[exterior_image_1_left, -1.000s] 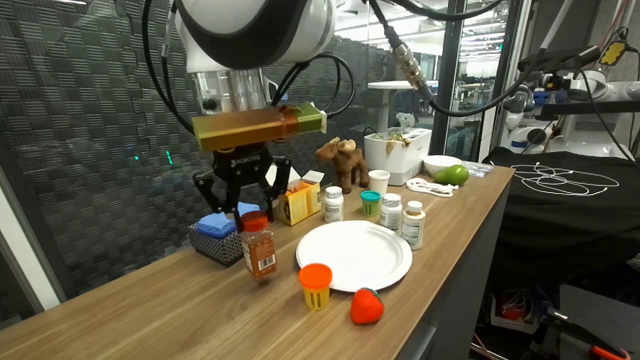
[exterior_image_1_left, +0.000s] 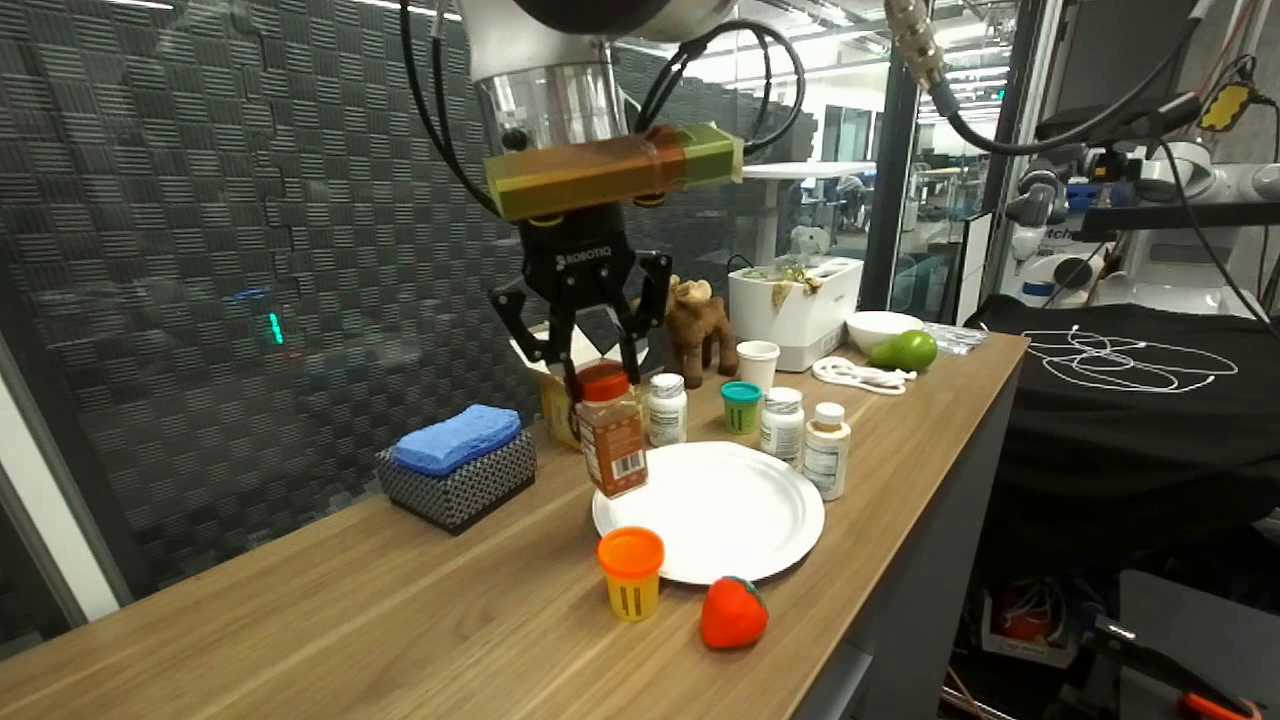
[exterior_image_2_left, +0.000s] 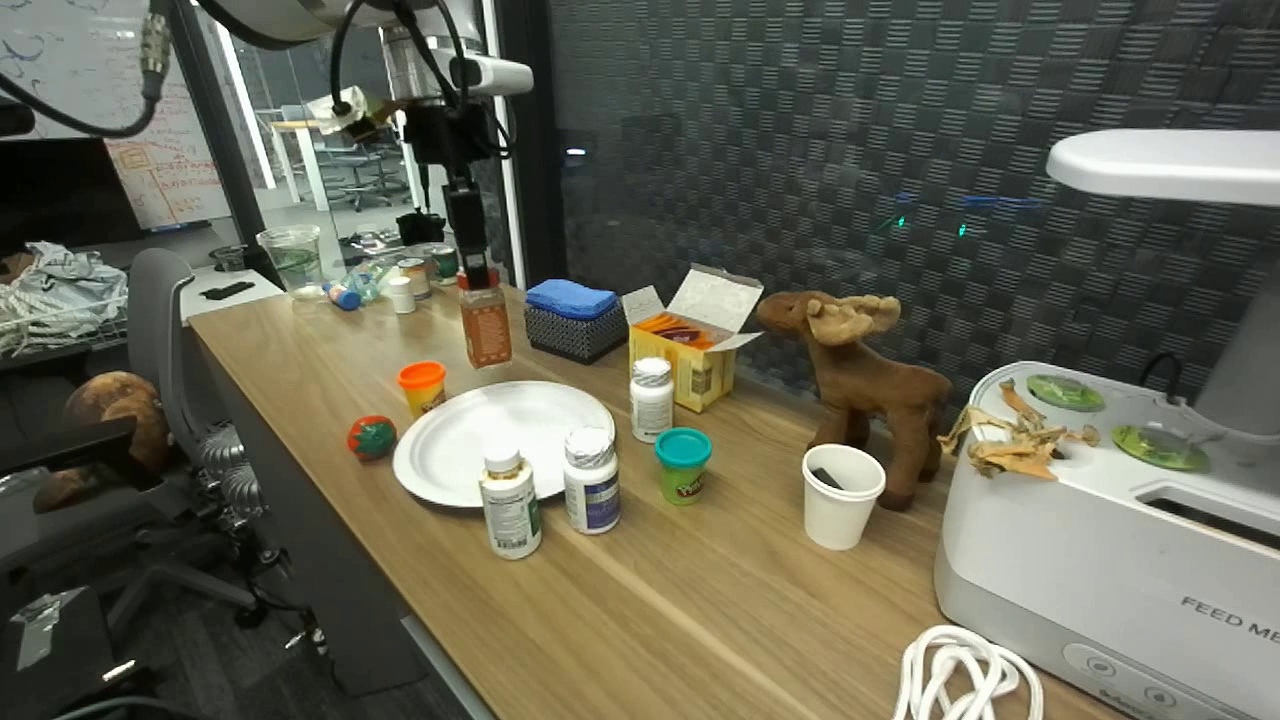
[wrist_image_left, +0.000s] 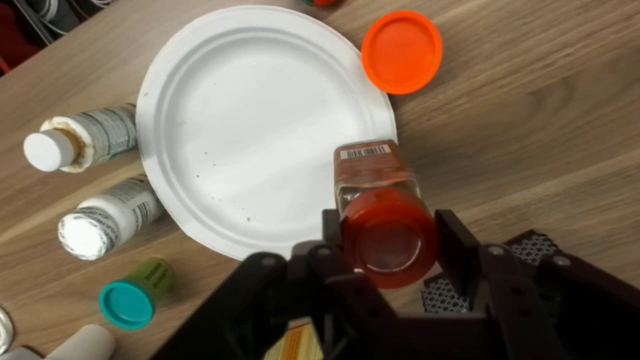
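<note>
A spice jar with a red lid and brown label (exterior_image_1_left: 614, 446) hangs in the air, held by its lid. My gripper (exterior_image_1_left: 600, 374) is shut on that lid from above, and in the wrist view a finger shows on each side of the red lid (wrist_image_left: 391, 240). Below and beside the jar lies an empty white plate (exterior_image_1_left: 732, 510); the jar's lower end overlaps the plate's edge in the wrist view. In exterior view 2 the jar (exterior_image_2_left: 486, 326) appears above the table, just beyond the plate (exterior_image_2_left: 420, 462).
Around the plate stand an orange-lidded tub (exterior_image_1_left: 631, 574), a toy strawberry (exterior_image_1_left: 733, 613), several white pill bottles (exterior_image_2_left: 512, 510) and a teal-lidded tub (exterior_image_2_left: 683, 466). Behind are a woven box with blue cloth (exterior_image_1_left: 458, 462), a yellow carton (exterior_image_2_left: 702, 372) and a toy moose (exterior_image_2_left: 870, 372). Front-left table is clear.
With the jar in its grip, my gripper has moved right and upward in exterior view 1, from in front of the woven box to the plate's far-left edge. The tabletop objects have stayed put.
</note>
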